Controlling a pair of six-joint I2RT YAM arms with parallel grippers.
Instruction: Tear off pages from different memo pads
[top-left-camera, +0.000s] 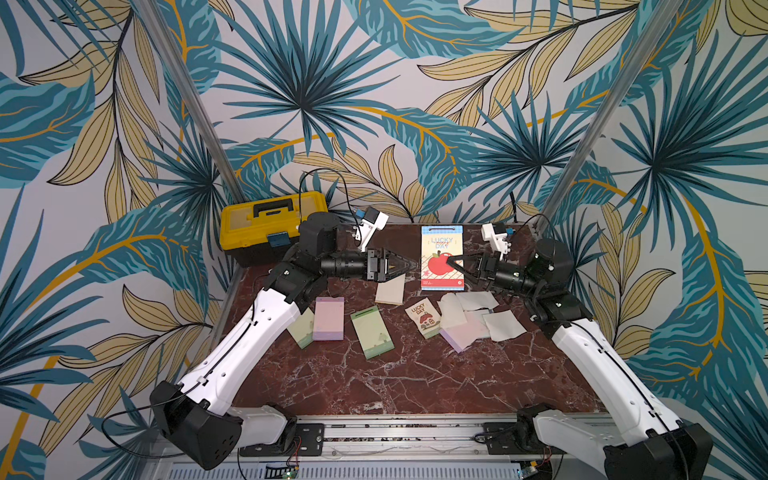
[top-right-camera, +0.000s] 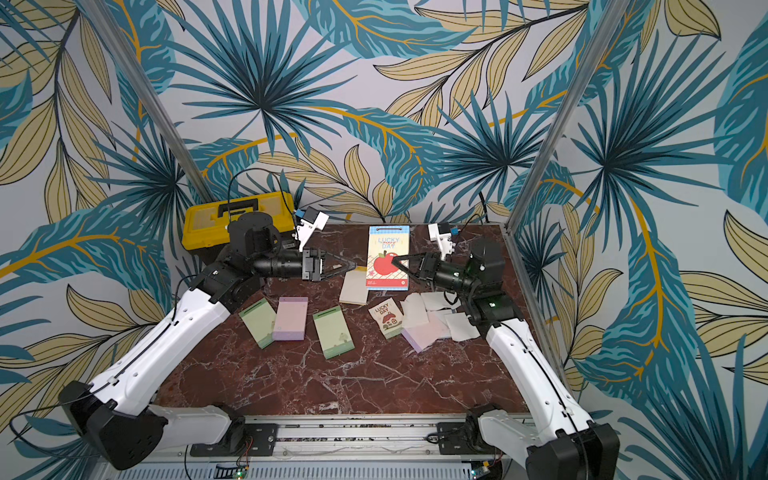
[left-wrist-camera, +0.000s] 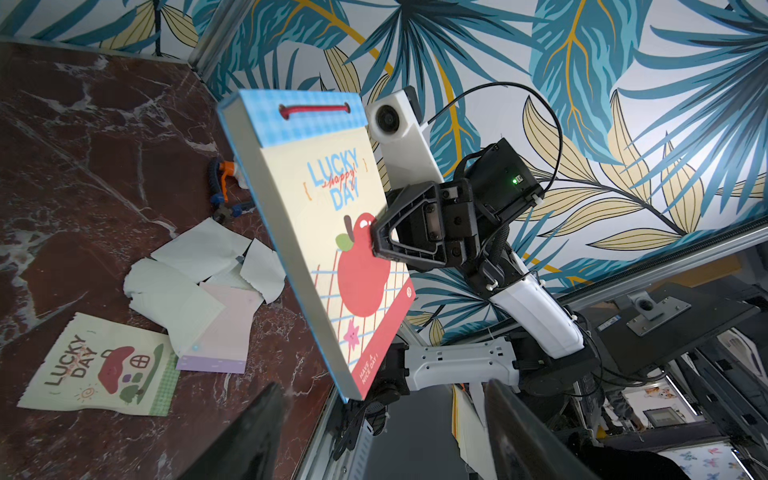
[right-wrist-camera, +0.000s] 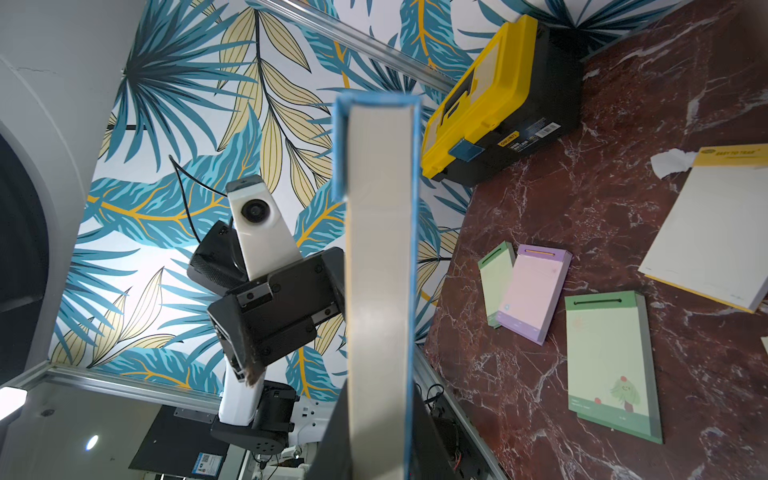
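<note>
A thick memo pad (top-left-camera: 442, 257) with a red apple cover and a blue checked top strip is held upright above the table. My right gripper is shut on its side edge, one finger lying across the cover. In the right wrist view the pad (right-wrist-camera: 381, 240) shows edge-on and hides most of that gripper's fingers. To the left of the pad, at about its height, my left gripper (top-left-camera: 412, 266) stands open and apart from it, nothing between its fingers. Below lie a mushroom-cover pad (left-wrist-camera: 104, 366), a green pad (right-wrist-camera: 612, 360) and a pink pad (right-wrist-camera: 534, 292).
A cream pad with a yellow strip (right-wrist-camera: 712, 232) lies near the middle. Loose torn sheets (top-left-camera: 504, 325) cover a pinkish pad at the right. A yellow toolbox (top-left-camera: 272, 220) stands at the back left. The table's front (top-left-camera: 352, 392) is clear.
</note>
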